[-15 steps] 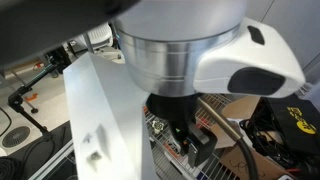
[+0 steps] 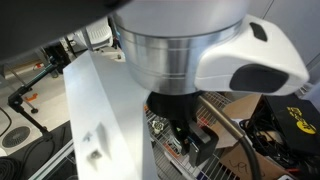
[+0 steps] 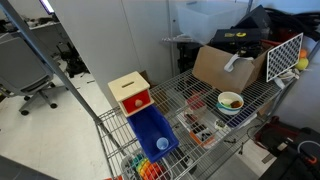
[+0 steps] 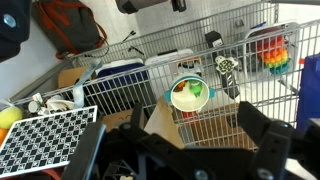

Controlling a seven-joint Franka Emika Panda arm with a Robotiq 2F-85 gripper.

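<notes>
My gripper is open above a wire rack [image 3: 215,139], its dark fingers standing wide apart at the bottom of the wrist view with nothing between them. Ahead of the fingers in that view sits a white bowl [image 4: 188,93] with green and yellowish items inside. The same bowl [image 3: 230,102] is on the rack, right of centre, in exterior view 2. Exterior view 1 shows the gripper [image 2: 190,135] pointing down, though the arm's white body hides much of the scene.
A blue bin [image 3: 153,134] and a wooden box [image 3: 130,88] with a red front stand at the rack's left. Cardboard [image 3: 222,71], a dark bag and a white grid panel [image 3: 284,57] crowd the far right. Small tools [image 3: 200,132] lie mid-rack.
The arm has shifted very slightly in exterior view 1 since a second ago. It has barely moved from where it was about a second ago.
</notes>
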